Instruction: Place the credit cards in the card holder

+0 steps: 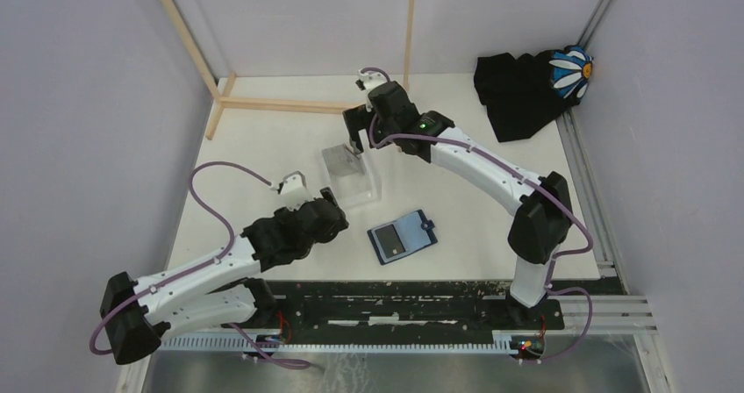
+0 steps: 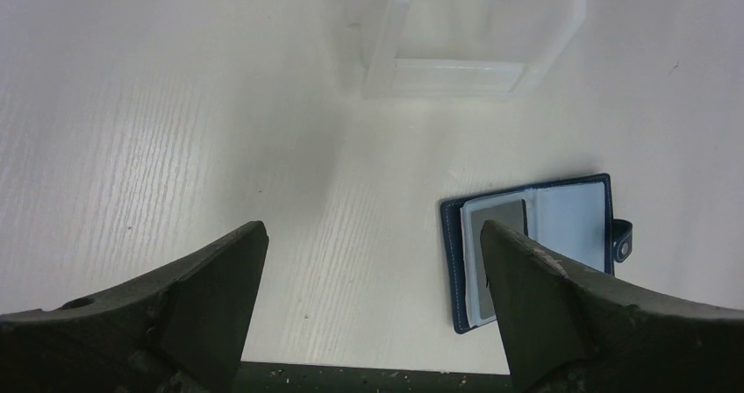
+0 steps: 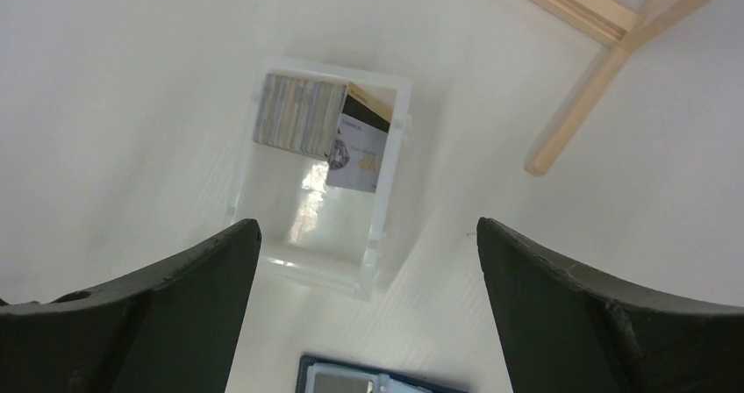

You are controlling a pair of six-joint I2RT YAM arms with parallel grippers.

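Observation:
A stack of credit cards (image 3: 301, 115) stands on edge in one corner of a white box (image 3: 387, 182); one dark-and-grey card (image 3: 358, 152) leans against the stack. On the table's near side the card holder (image 1: 402, 236), blue with a snap tab, lies open and flat, and the left wrist view shows the card holder (image 2: 566, 217) partly behind a finger. My left gripper is open and empty, near the box's front and left of the holder. Open too, my right gripper hangs above the box's far right side, with nothing between its fingers.
A wooden frame (image 1: 281, 105) runs along the table's back left. Black cloth with a flower print (image 1: 531, 90) lies at the back right. Free table extends right of the box and holder.

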